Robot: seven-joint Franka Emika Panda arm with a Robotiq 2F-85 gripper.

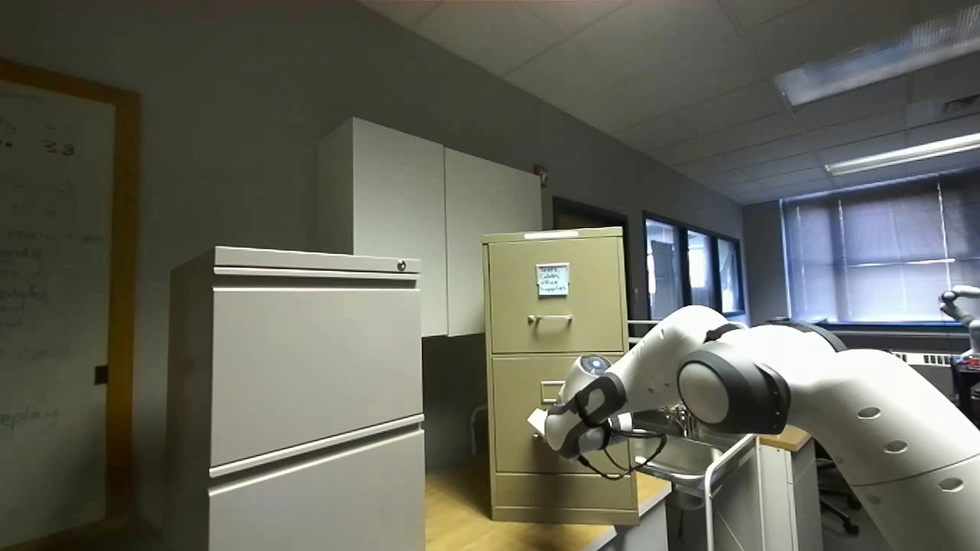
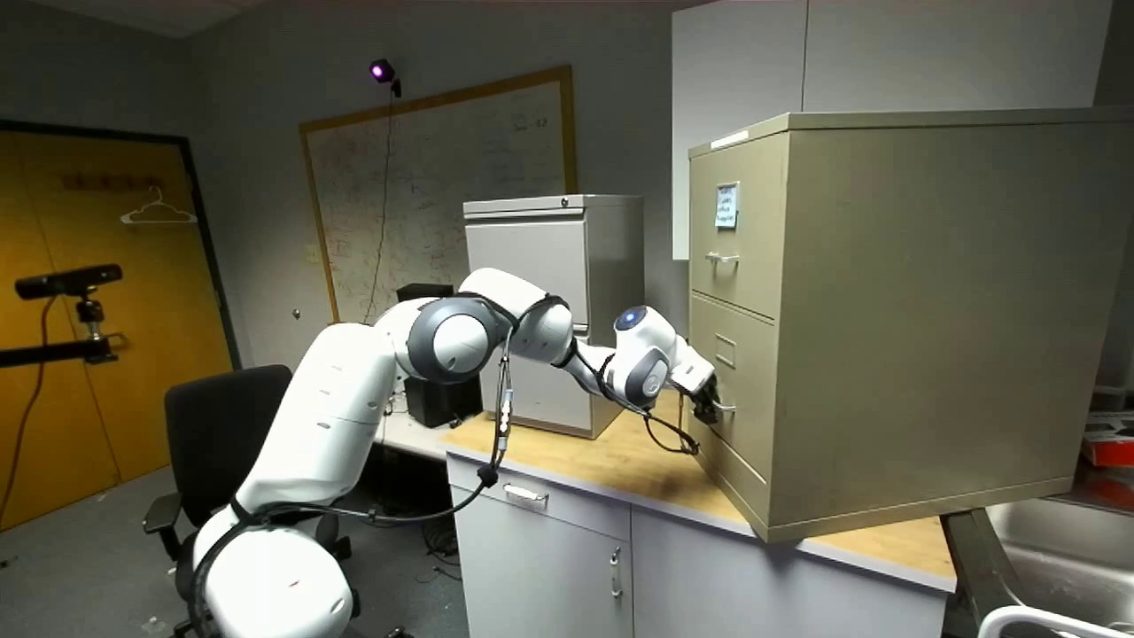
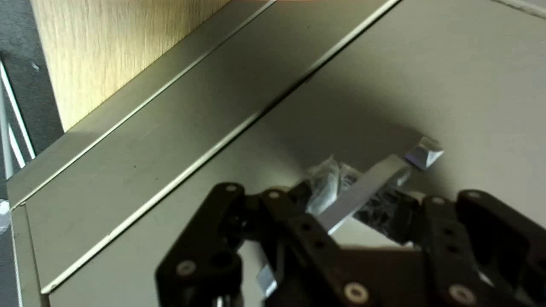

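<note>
A beige two-drawer filing cabinet (image 2: pixel 914 319) stands on the wooden counter, both its drawers flush with the front. In the wrist view, the metal handle (image 3: pixel 353 199) of its lower drawer (image 3: pixel 327 128) runs slantwise between the fingers of my gripper. The fingers are closed on the handle, with clear wrapping at their tips. From the side, my gripper (image 2: pixel 706 400) reaches the lower drawer's front at handle height. The arm hides most of that handle in the first exterior view. The upper drawer (image 1: pixel 556 321) carries a handwritten label and its own handle.
A grey filing cabinet (image 1: pixel 317 376) stands to the left of the beige one. The wooden counter (image 2: pixel 595 457) is bare in front of the drawers. A sink (image 1: pixel 680 454) lies on the right, and wall cupboards (image 1: pixel 491 229) hang behind.
</note>
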